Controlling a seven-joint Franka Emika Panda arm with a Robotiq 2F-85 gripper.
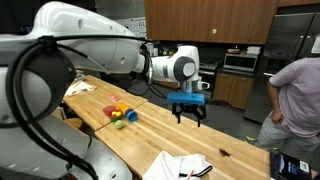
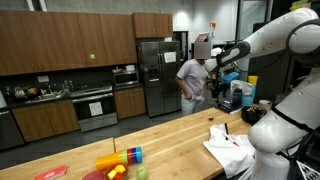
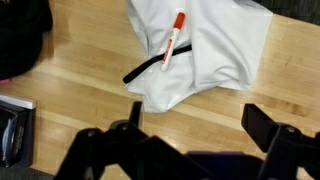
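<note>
Above the wooden table hangs my gripper (image 1: 189, 117), its fingers wide apart and empty. In the wrist view the two dark fingers, one of them the right-hand finger (image 3: 262, 126), stand far from each other at the lower edge. Beneath and ahead of them lies a white cloth (image 3: 220, 50), spread with some folds. On the cloth rest an orange-red and white marker (image 3: 173, 40) and a thin black strip (image 3: 157, 63) that crosses near the marker's white end. The cloth (image 1: 172, 165) appears at the table's near edge in exterior view 1.
Colourful items, including a blue-ended cylinder (image 2: 121, 158) and a green ball (image 2: 141, 173), sit at the table's other end. A black boxy object (image 3: 14, 133) lies at the wrist view's left. A person (image 1: 295, 100) stands beside the table. The table's middle is mostly clear.
</note>
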